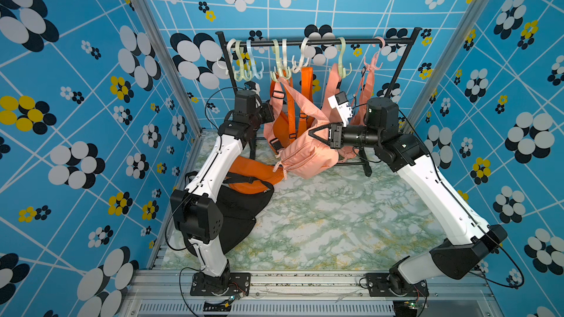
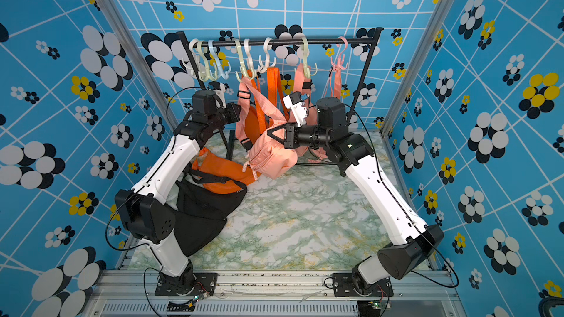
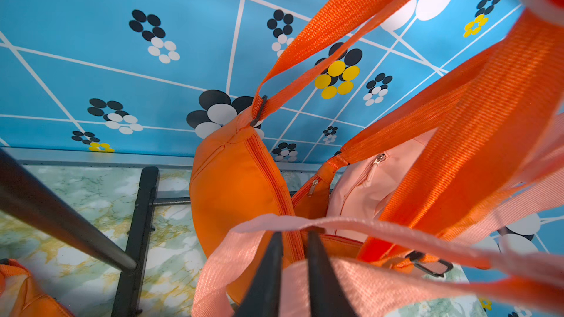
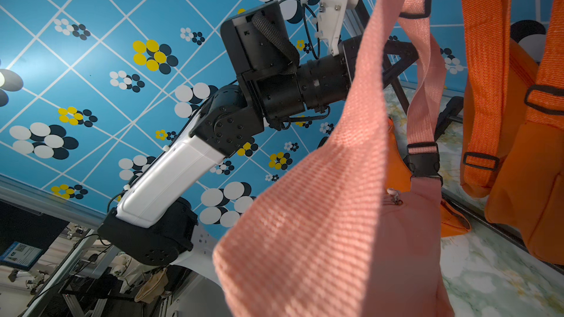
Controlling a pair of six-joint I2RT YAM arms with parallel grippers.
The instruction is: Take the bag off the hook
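A pink bag [image 1: 308,155] hangs by straps from hooks [image 1: 280,70] on the black rack. My left gripper is at its pink strap [image 3: 382,284]; its blurred fingers [image 3: 317,276] stand slightly apart, and whether they grip the strap is unclear. My right gripper [image 1: 314,132] is at the front of the pink bag; in the top views its tips meet. In the right wrist view a pink strap [image 4: 335,187] crosses close to the camera. Orange bags [image 3: 235,193] hang behind.
An orange bag [image 2: 223,179] and a black bag [image 2: 199,217] lie on the left of the marble table. The rack's bar [image 1: 376,40] holds several hooks. The table's front right is clear.
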